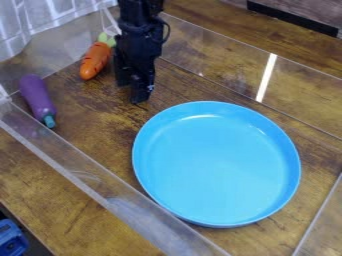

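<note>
My black gripper [134, 78] reaches down from the top of the view to just above the wooden board, right beside an orange carrot [94, 60] on its left. Its fingertips are dark and small, so whether they are open or shut, or have anything between them, I cannot tell. A purple eggplant-like toy [38, 98] lies at the left, and a large blue plate [215, 160] fills the lower right.
Clear plastic walls edge the wooden surface [87, 165] at the left, bottom and right. A blue object [8, 240] sits outside at the bottom left. Bare wood shows at upper right and lower left.
</note>
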